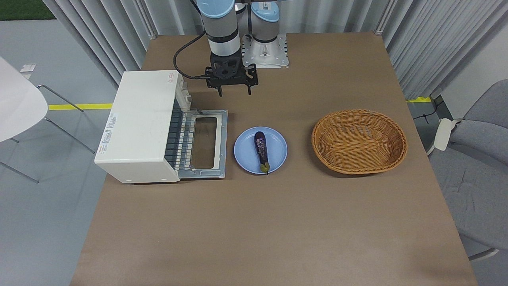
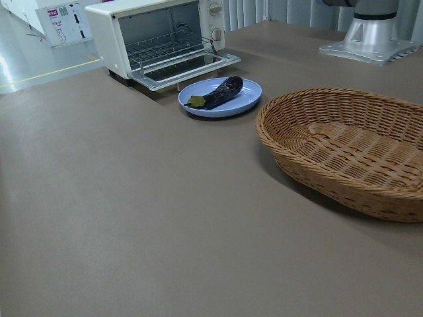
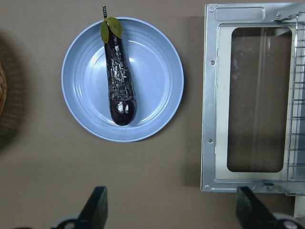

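Observation:
A dark eggplant with a green cap lies on a blue plate beside the white toaster oven, whose glass door is folded down flat toward the plate. My gripper hangs over the back of the table, behind the plate, with its fingers apart and nothing between them. In the wrist view the eggplant and plate lie ahead of the open fingers, left of the oven door.
A wicker basket stands right of the plate. The robot's base plate is at the back. The front half of the table is clear.

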